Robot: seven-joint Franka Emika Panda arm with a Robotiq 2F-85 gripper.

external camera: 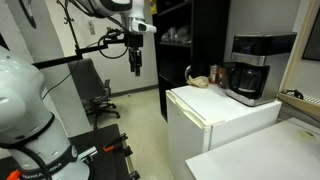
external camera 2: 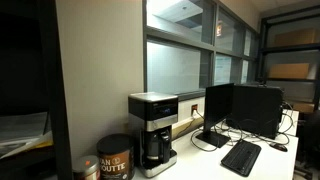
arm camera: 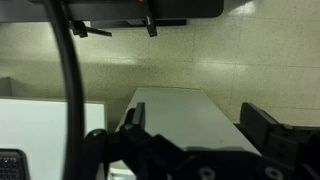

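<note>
My gripper (external camera: 136,68) hangs high at the left in exterior view 1, pointing down over the floor in front of the dark shelving. In the wrist view its two black fingers (arm camera: 136,117) stand wide apart, so it is open, with nothing held between them. Below and between them shows a pale flat surface (arm camera: 185,103), well clear of the fingertips. A black and silver coffee maker (external camera: 256,69) stands on the white cabinet (external camera: 205,103), to the right of the gripper. Exterior view 2 shows the coffee maker (external camera 2: 153,132) from another side; the gripper is out of that view.
A brown-tan object (external camera: 199,81) lies on the cabinet left of the coffee maker. Beside the machine are a dark tin (external camera 2: 115,160) and a smaller can (external camera 2: 86,168). A monitor (external camera 2: 218,106) and keyboard (external camera 2: 241,157) occupy the desk. Bare floor (external camera: 145,125) lies below the arm.
</note>
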